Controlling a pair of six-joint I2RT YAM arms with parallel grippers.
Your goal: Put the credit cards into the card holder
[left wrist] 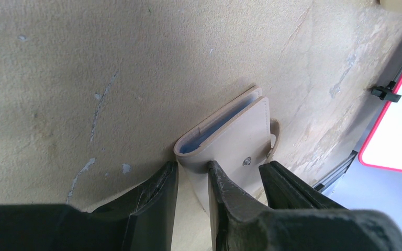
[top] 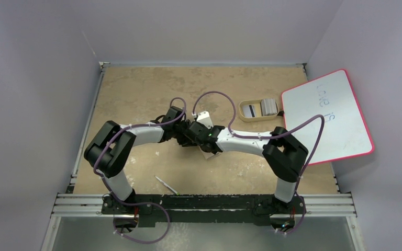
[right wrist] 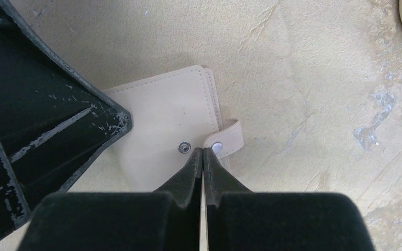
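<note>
The beige card holder [left wrist: 241, 146] lies at the table's middle, mostly under both grippers in the top view, with a snap tab [right wrist: 225, 140] at one side and a blue slot showing along its top. My left gripper is at the slot's end, part open, a corner of the holder between its fingers. My right gripper is shut at the snap, nothing visible between its fingertips. The cards [top: 268, 106] stand in a tan box [top: 254, 117] at the right.
A whiteboard [top: 327, 130] lies on the right side. A pen [top: 165, 184] lies front left. The back and left of the table [top: 131, 89] are otherwise clear.
</note>
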